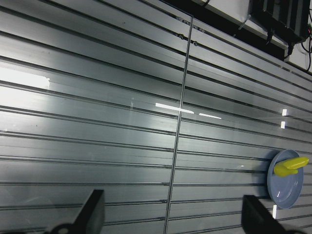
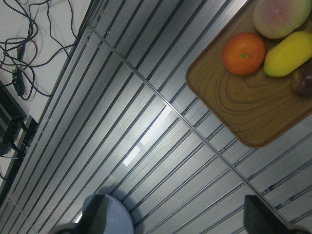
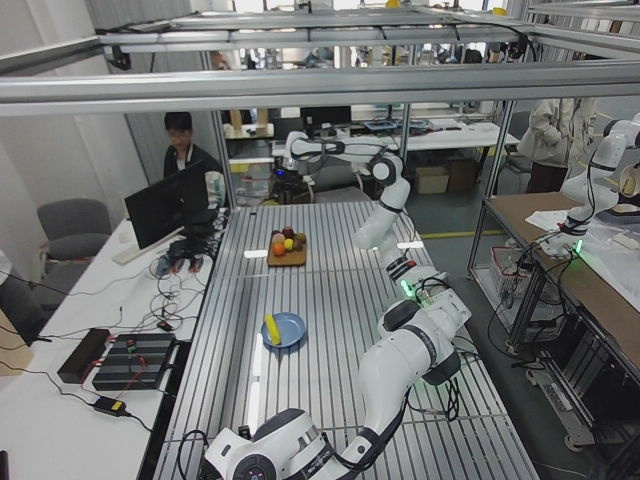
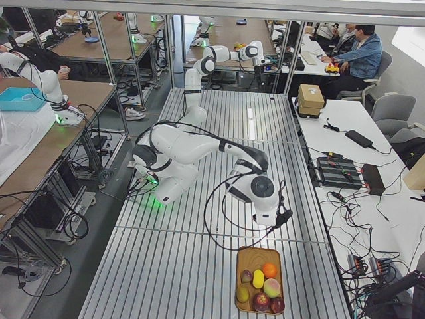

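Note:
A yellow banana [image 3: 271, 328] lies in the blue plate [image 3: 292, 333] on the slatted table, also at the right of the left wrist view. Farther back sits a wooden tray [image 4: 246, 259] of fruit: an orange [image 2: 243, 52], a peach, a yellow fruit [image 2: 285, 54] and several darker ones. In the right wrist view my right gripper hangs over the table beside the tray, its dark fingers wide apart at the bottom edge, open and empty. My left gripper is over bare slats left of the plate, fingers wide apart with nothing between them.
A white side table [image 3: 60, 420] with power units, cables and a monitor runs along one side, with a person behind it. Much of the slatted table between plate and tray is clear.

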